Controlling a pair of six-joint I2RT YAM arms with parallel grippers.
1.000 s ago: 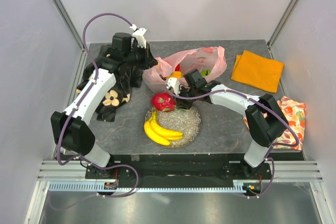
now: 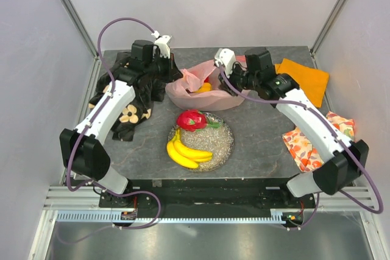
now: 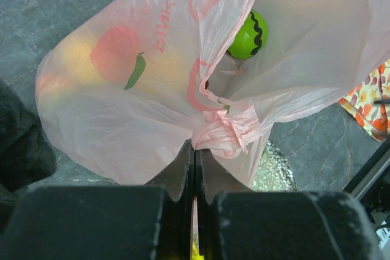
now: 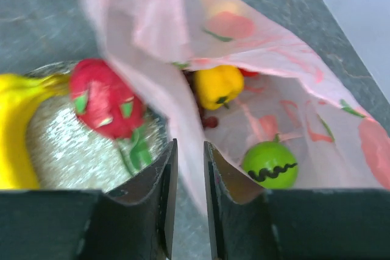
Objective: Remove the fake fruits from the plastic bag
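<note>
The pink plastic bag (image 2: 198, 98) holds a yellow pepper (image 4: 218, 86), a green ball-shaped fruit (image 4: 269, 165) and a red item partly hidden. My left gripper is shut on the bunched handle of the bag (image 3: 228, 129). My right gripper hangs over the bag, part open, nothing visible between its fingers. Below the bag, a plate (image 2: 216, 150) carries a red dragon fruit (image 2: 191, 120) and bananas (image 2: 186, 154).
A dark floral cloth (image 2: 128, 120) lies at left, an orange cloth (image 2: 304, 83) at back right, a patterned cloth (image 2: 304, 147) at right. Bare table lies right of the plate.
My right arm has risen from the plate and moved back and right over the bag, leaving the dragon fruit on the plate. The left arm is almost still.
</note>
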